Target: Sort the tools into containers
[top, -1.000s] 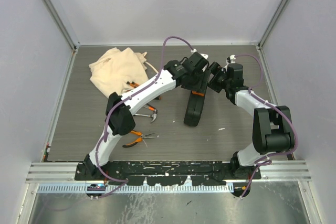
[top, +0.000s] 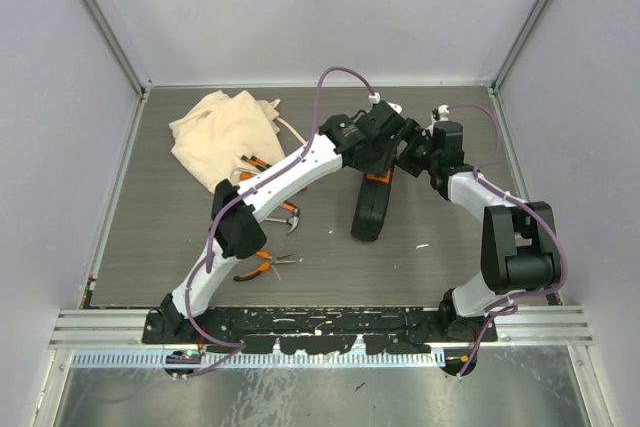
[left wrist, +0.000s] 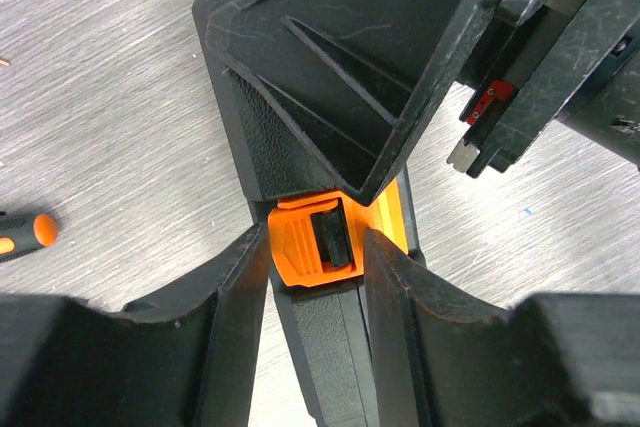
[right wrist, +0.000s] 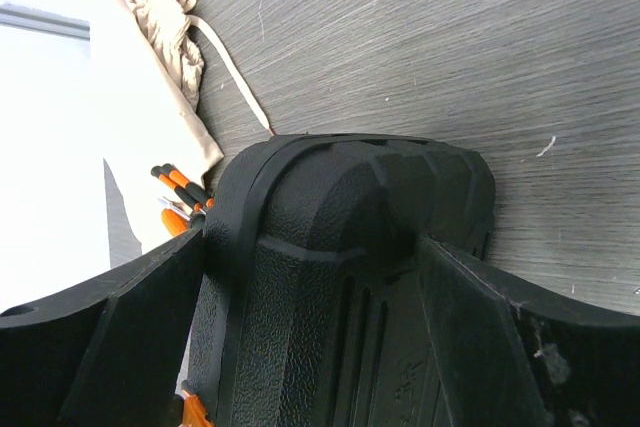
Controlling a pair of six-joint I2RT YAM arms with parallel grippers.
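A long black tool case [top: 369, 212] stands in the middle of the table, with an orange latch [left wrist: 310, 242]. My left gripper is shut on that latch. My right gripper is at the case's far end, its open fingers either side of the black body. Orange-handled pliers [top: 262, 265], a hammer [top: 288, 220] and other orange-and-black tools [right wrist: 175, 182] lie left of the case, partly hidden by the left arm in the top view.
A cream cloth or pouch [top: 220, 137] with straps lies at the back left. The table is clear at the front right and far left. Walls enclose the back and sides.
The left arm has shifted very slightly to the right at the case. The right arm and the case look unchanged.
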